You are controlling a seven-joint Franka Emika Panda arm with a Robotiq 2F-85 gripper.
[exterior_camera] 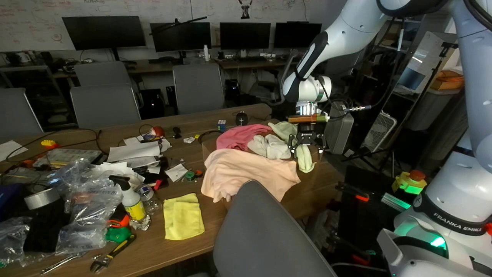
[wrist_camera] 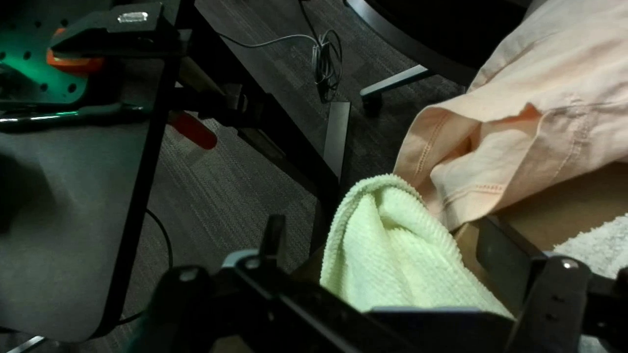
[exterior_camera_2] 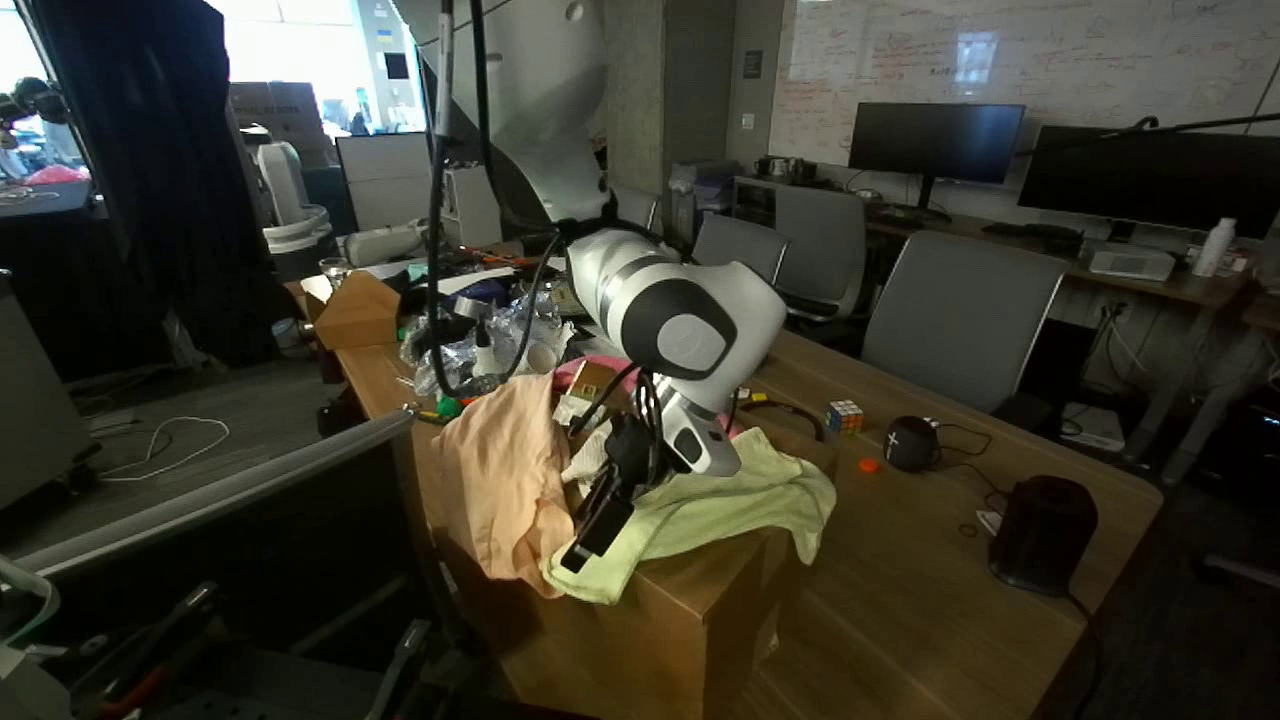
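My gripper (exterior_camera: 306,150) is open above the box's corner, its fingers apart on either side of a pale green towel (exterior_camera: 304,159). In the wrist view the towel's folded end (wrist_camera: 394,247) shows between the two fingers, and whether they touch it I cannot tell. The cardboard box (exterior_camera_2: 672,624) carries the towel over its edge. A peach cloth (exterior_camera: 249,168) drapes across the box's near side. White cloth (exterior_camera: 272,147) and a pink cloth (exterior_camera: 240,136) lie on top, beside the towel.
A folded yellow cloth (exterior_camera: 183,217) lies flat on the table, near a spray bottle (exterior_camera: 133,203) and plastic bags. A grey chair back (exterior_camera: 263,235) stands close in front of the box. Behind it are a Rubik's cube (exterior_camera_2: 845,416) and a black speaker (exterior_camera_2: 912,444).
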